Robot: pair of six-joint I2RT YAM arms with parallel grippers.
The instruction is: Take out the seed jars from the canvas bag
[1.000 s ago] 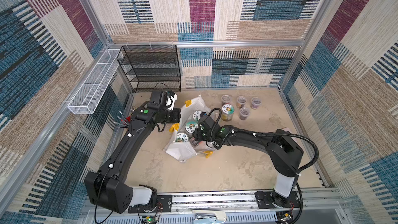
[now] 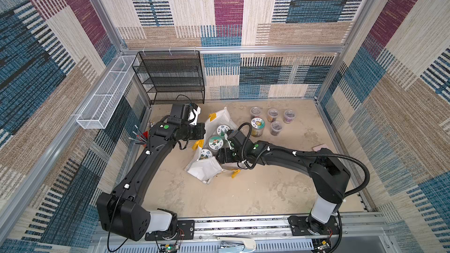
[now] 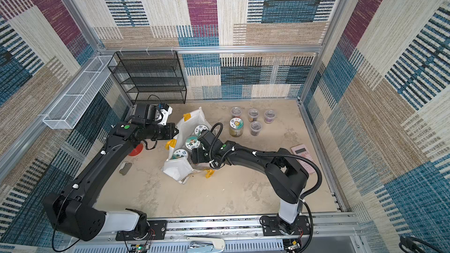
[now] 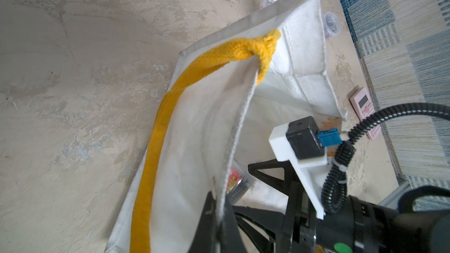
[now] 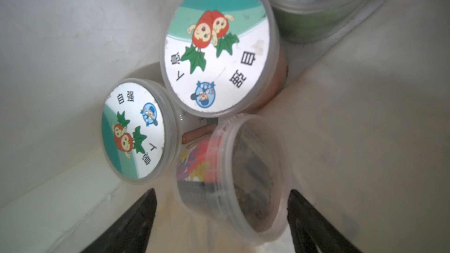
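The white canvas bag [image 2: 204,170] with yellow handles lies open mid-table. My left gripper is shut on its rim, the thin cloth edge running between the fingertips. Inside the bag, the right wrist view has two upright jars, one with a carrot-picture lid [image 5: 218,46] and a smaller-looking one [image 5: 133,131], plus a green-lidded jar [image 5: 323,9] cut off at the top. A clear tilted cup with a colourful label [image 5: 234,178] lies on its side. Open, my right gripper reaches into the bag, its fingers on either side of that cup; contact cannot be told.
Right of the bag stand a lidded jar [image 2: 257,127] and several clear cups, one of them a purple cup [image 2: 288,116]. A pink calculator [image 3: 303,156] lies at the right edge. Behind is a black rack [image 2: 171,77]. The front of the table is clear.
The left arm has stayed nearly still.
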